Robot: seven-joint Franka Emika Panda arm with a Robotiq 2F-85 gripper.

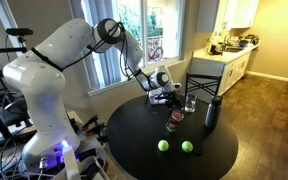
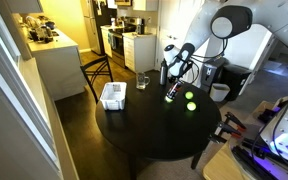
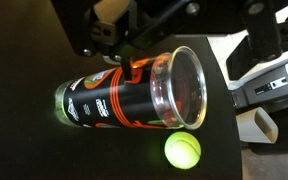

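Observation:
A clear can with a black and red label stretches across the wrist view, its clear rimmed end toward the right. In exterior view 1 the can is on the dark round table, close to my gripper. Dark gripper parts cross the top of the wrist view, just above the can; whether they touch it or are open or shut is unclear. One tennis ball lies beside the can's clear end. Both loose balls, a nearer ball and another ball, show in exterior view 1.
A glass jar and a tall black bottle stand to the can's right in exterior view 1. A white bin sits on the table. Bare tabletop lies around the front and left.

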